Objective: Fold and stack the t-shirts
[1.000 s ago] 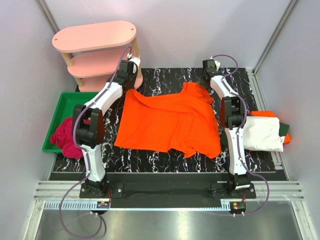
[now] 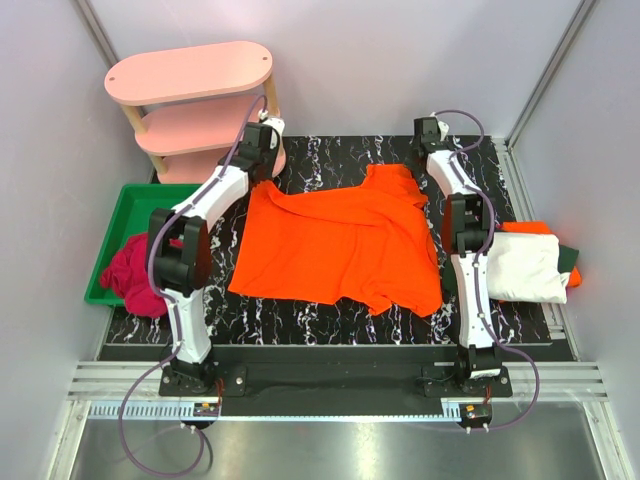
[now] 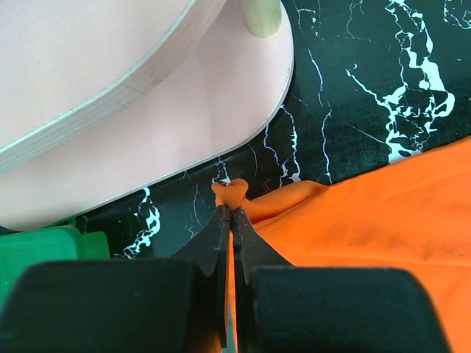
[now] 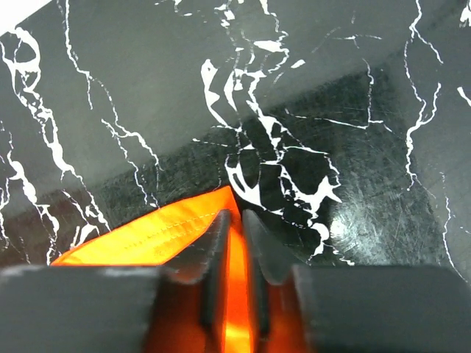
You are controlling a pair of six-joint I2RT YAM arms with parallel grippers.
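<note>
An orange t-shirt (image 2: pixel 330 240) lies spread over the middle of the black table, its top edge sloping and creased. At its upper left corner my left gripper is shut, with a bunched pinch of orange cloth sticking out past the fingertips. My right gripper is by the shirt's upper right corner. A narrow gap shows between its fingers, and the orange corner (image 4: pixel 221 198) lies at and below the tips. In the top view the right gripper (image 2: pixel 418 168) hovers just right of that corner.
A green bin (image 2: pixel 118 225) holding dark red cloth (image 2: pixel 138 275) stands at the left. Behind the left gripper is a pink shelf (image 2: pixel 190 75). Folded white cloth (image 2: pixel 525 268) with orange and dark green pieces lies at the right, beside the right arm.
My right gripper has shifted slightly to the right, past the shirt's upper right corner. The left arm has barely moved, and the shirt lies much as before.
</note>
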